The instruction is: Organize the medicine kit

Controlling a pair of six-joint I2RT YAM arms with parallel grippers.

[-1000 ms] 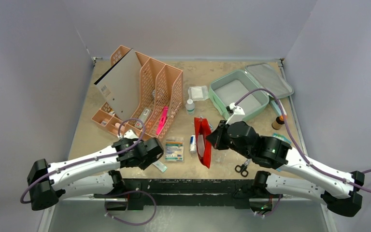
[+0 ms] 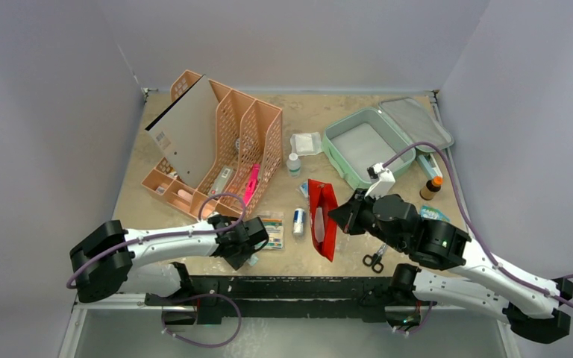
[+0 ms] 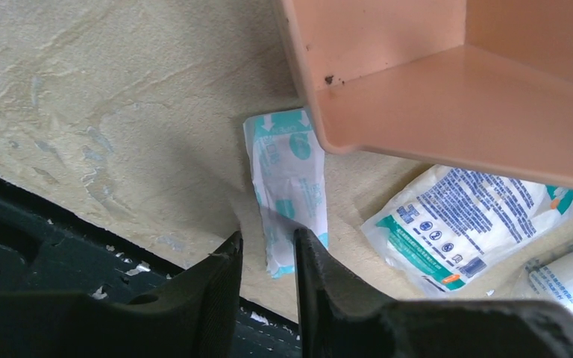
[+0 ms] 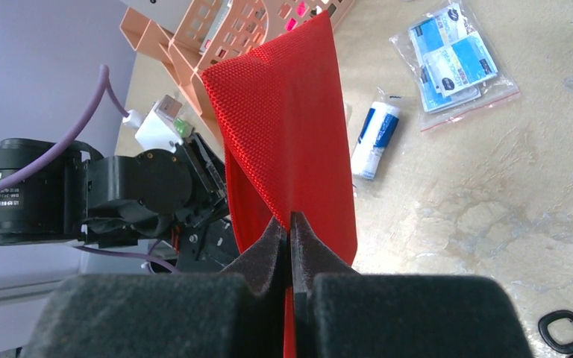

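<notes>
A flat red pouch (image 2: 319,237) hangs above the table, its edge pinched in my right gripper. The right wrist view shows the red pouch (image 4: 298,127) rising from between the closed fingertips. My left gripper is partly open, one finger over the near end of a small white-and-teal packet (image 3: 287,179), the other off to its side. That packet lies on the table, its far corner beside the peach organizer (image 3: 388,123); whether the fingers touch it I cannot tell. From the top, the left arm covers most of it.
A green case (image 2: 362,142) lies open at the back right, its tray looking empty. Scissors (image 2: 374,259), a bandage roll (image 2: 298,222), a small bottle (image 2: 293,165), a gauze packet (image 2: 306,143) and a brown bottle (image 2: 430,188) lie or stand around the table.
My left arm has shifted right, now covering most of the small packet and part of the larger packet beside it. The right arm has carried the red pouch slightly to the right.
</notes>
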